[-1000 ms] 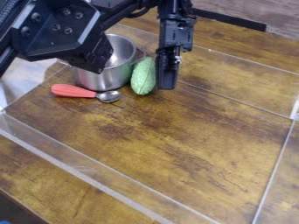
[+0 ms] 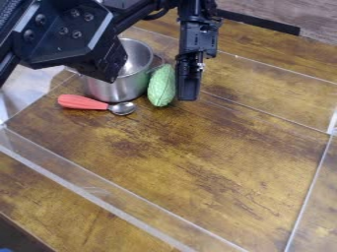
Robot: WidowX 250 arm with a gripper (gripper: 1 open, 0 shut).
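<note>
A steel pot [image 2: 129,81] stands at the back left of the wooden surface, partly hidden behind the arm. A green, oval vegetable-like object [image 2: 162,87] rests against the pot's right side. A spoon with a red handle [image 2: 83,102] lies in front of the pot, its metal head toward the right. My gripper [image 2: 187,91] points down just right of the green object, its fingers close together and shut, with nothing visible between them. Whether it touches the green object, I cannot tell.
The wooden table [image 2: 224,167] is clear across the front and right. Clear strips or edges run along its left and right sides, and a pale item sits at the far left edge.
</note>
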